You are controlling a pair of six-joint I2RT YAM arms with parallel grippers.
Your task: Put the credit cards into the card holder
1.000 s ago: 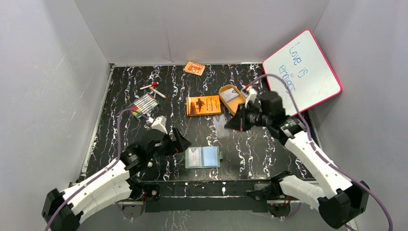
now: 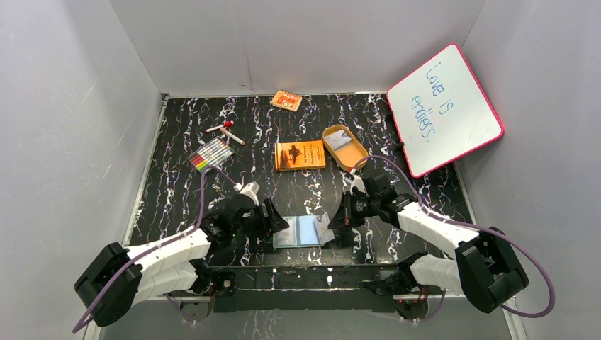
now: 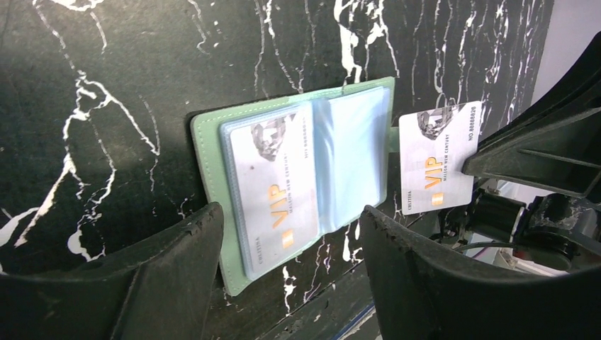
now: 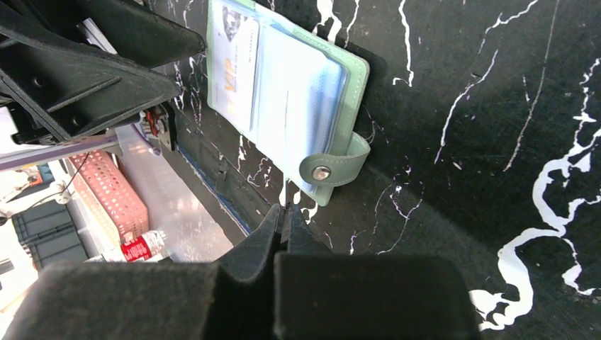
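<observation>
The green card holder (image 2: 298, 231) lies open at the table's front, a VIP card (image 3: 273, 184) in its left pocket and its blue sleeves (image 3: 354, 142) on the right. My right gripper (image 2: 333, 221) is shut on a second VIP card, held beside the holder's right end; in the right wrist view that card shows edge-on as a thin line between the fingertips. My left gripper (image 2: 276, 218) is open over the holder's left side, nothing between its fingers.
An orange tray (image 2: 347, 152) holds a card behind the holder, beside an orange book (image 2: 299, 155). Markers (image 2: 212, 152) lie back left. A whiteboard (image 2: 443, 106) stands at the right.
My right gripper has come down toward the front with its card, to beside the holder. My left gripper has moved right and a little forward, over the holder's left end.
</observation>
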